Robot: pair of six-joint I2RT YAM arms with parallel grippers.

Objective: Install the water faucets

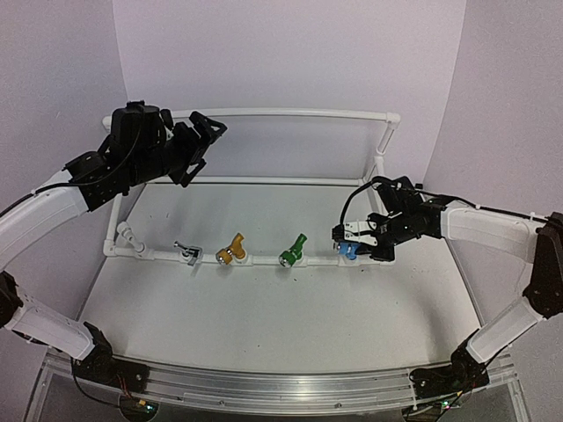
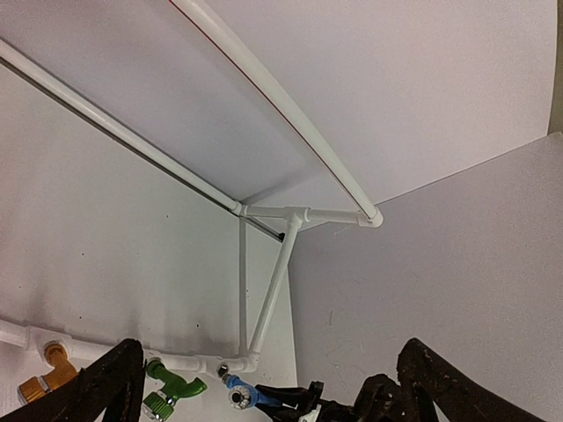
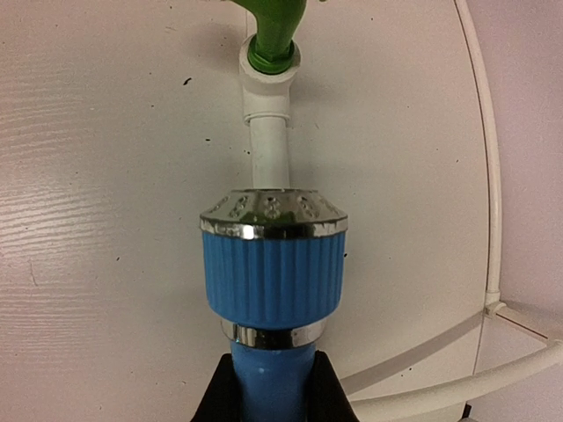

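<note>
My right gripper is shut on the blue faucet [image 3: 274,277], whose ribbed body and silver end ring fill the lower middle of the right wrist view. From above, the blue faucet [image 1: 347,250] is over the rightmost pipe fitting, which it largely covers; whether it is seated there I cannot tell. Along the same white pipe [image 1: 318,260] sit the green faucet [image 1: 293,251], the orange faucet [image 1: 231,250] and a silver faucet [image 1: 188,253]. Up by the frame's top bar, my left gripper [image 1: 203,151] stands open and empty, its fingers wide apart in the left wrist view.
A white pipe frame [image 1: 264,112] rises behind the faucets, with a bare upright stub [image 1: 132,237] at its left end. Purple-grey walls close in both sides. The white board [image 1: 220,316] in front of the pipe is clear.
</note>
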